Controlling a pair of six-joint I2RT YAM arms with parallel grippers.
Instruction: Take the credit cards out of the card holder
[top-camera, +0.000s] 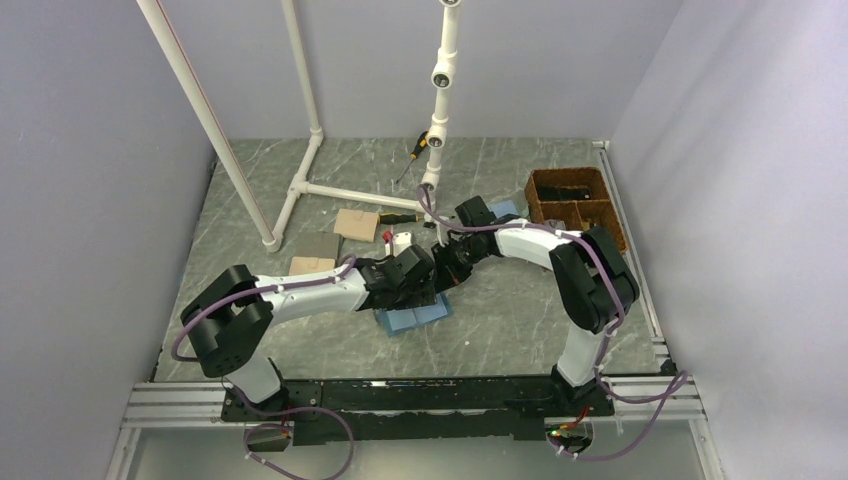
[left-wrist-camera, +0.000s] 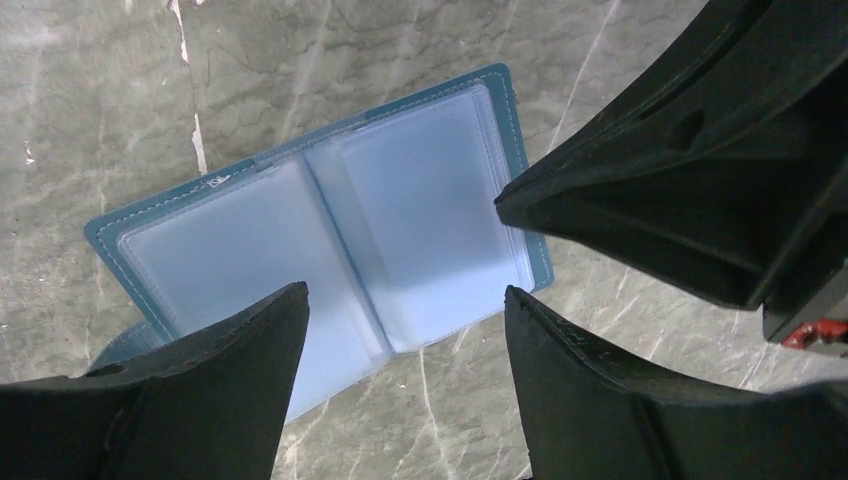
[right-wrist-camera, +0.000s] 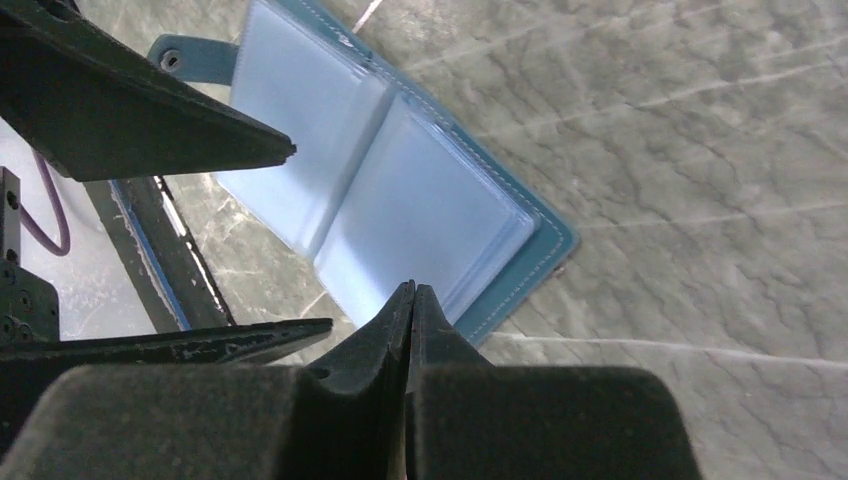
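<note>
The open blue card holder (top-camera: 408, 318) (left-wrist-camera: 430, 220) (right-wrist-camera: 420, 220) lies on the marble table, with pale blue pockets either side of its fold; I cannot make out separate cards. My left gripper (top-camera: 420, 292) is over the holder, its fingers apart with nothing seen between them. My right gripper (top-camera: 447, 280) hangs just to the right of it, above the holder, shut with nothing showing between its tips. Each gripper shows in the other's wrist view, close to the holder.
Tan pads (top-camera: 356, 224), a grey pad (top-camera: 320, 244), screwdrivers (top-camera: 398, 218) and white pipe framing (top-camera: 365, 197) lie behind the arms. A wooden organizer (top-camera: 550, 210) and another blue item (top-camera: 502, 207) are at back right. The front right of the table is clear.
</note>
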